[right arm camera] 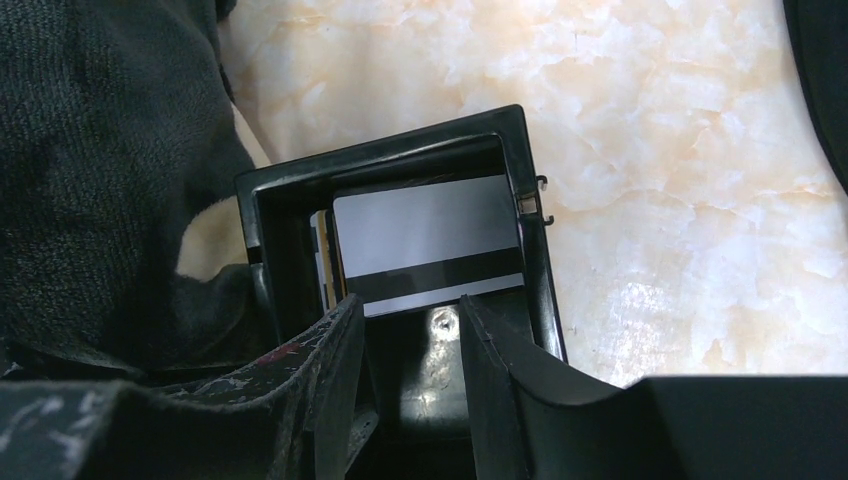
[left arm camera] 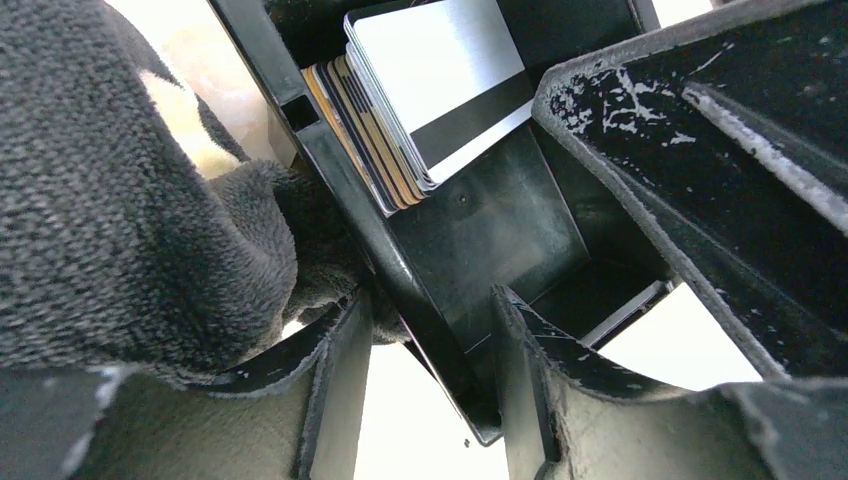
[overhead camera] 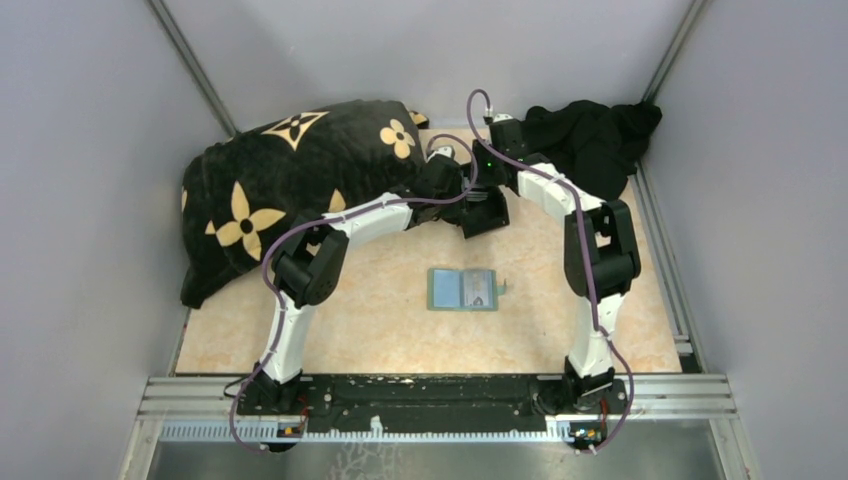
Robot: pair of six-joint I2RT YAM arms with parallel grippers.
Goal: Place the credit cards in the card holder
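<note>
A black box [overhead camera: 486, 217] lies at the back middle of the table. Inside it, a stack of cards [left arm camera: 375, 140], the top one silver with a dark stripe, rests toward one end. In the left wrist view the left gripper is part open, its fingers straddling one long wall of the box; whether they touch it is unclear. My right gripper is over the box near the cards [right arm camera: 430, 235], part open with nothing gripped. The open card holder [overhead camera: 462, 289], green-edged with a blue and a clear page, lies flat nearer the front.
A large dark pillow with flowers [overhead camera: 300, 195] fills the back left, beside the box. Black cloth [overhead camera: 590, 145] lies at the back right. The table [overhead camera: 390, 335] around the card holder is clear. Both arms' ends are close together over the box.
</note>
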